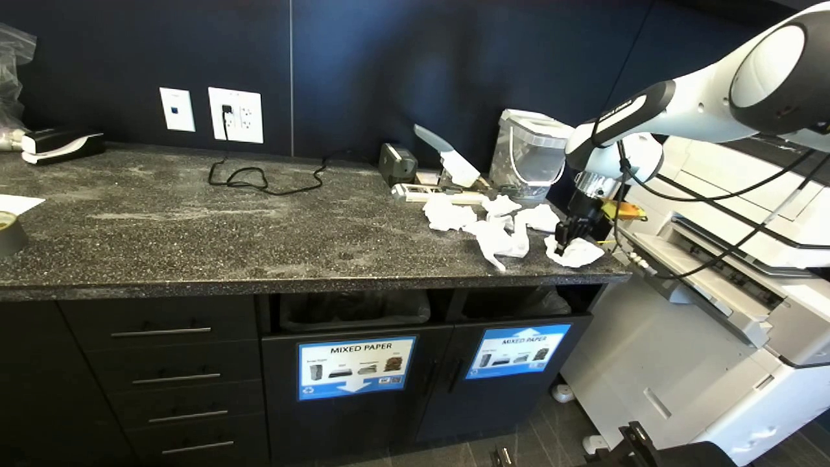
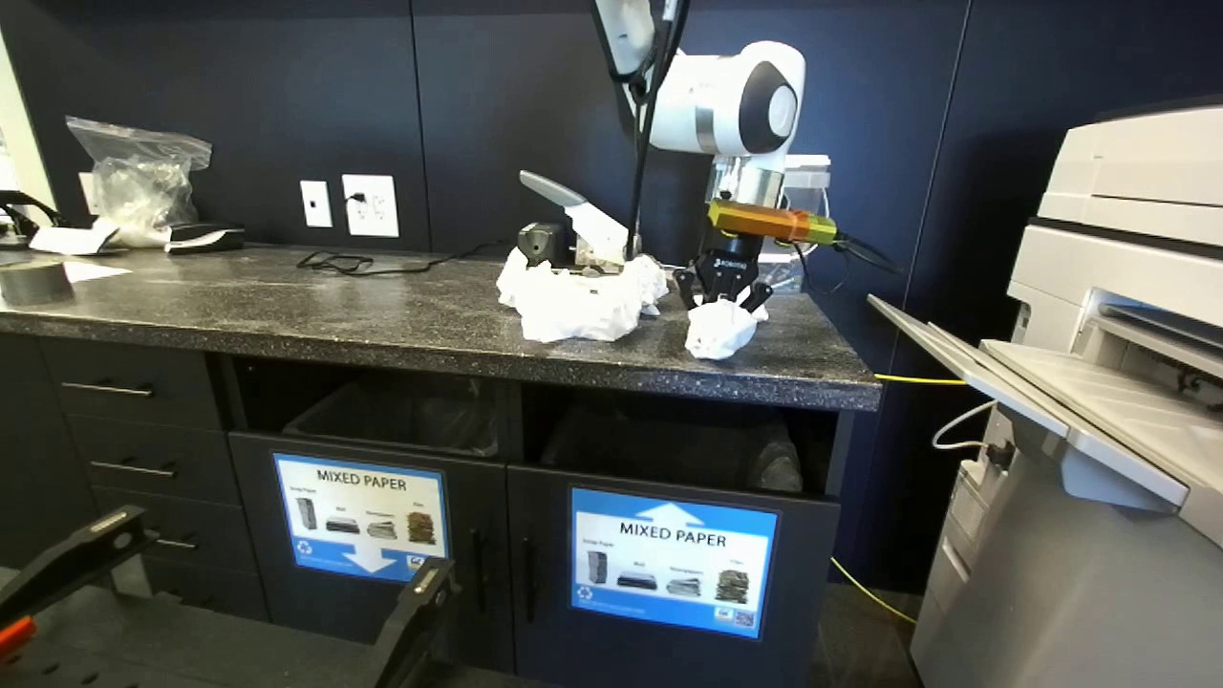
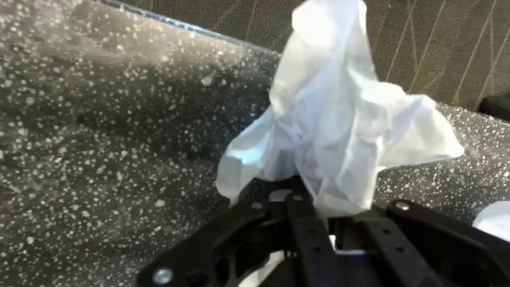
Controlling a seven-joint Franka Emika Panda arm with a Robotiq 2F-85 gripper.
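Observation:
My gripper points down at the right end of the counter, shut on a crumpled white paper. In the wrist view the paper spreads out ahead of the fingers, its far tip overlapping the counter's edge. The same paper shows under the gripper in exterior view 1, close to the counter top; whether it touches cannot be told. More crumpled white papers lie in a loose group just left of the gripper. A sliver of another white piece shows at the right of the wrist view.
Two bin openings sit below the counter's front edge, above "Mixed Paper" signs. Behind the papers stand a paper cutter and a clear bucket. A printer stands right of the counter. The counter's middle is free.

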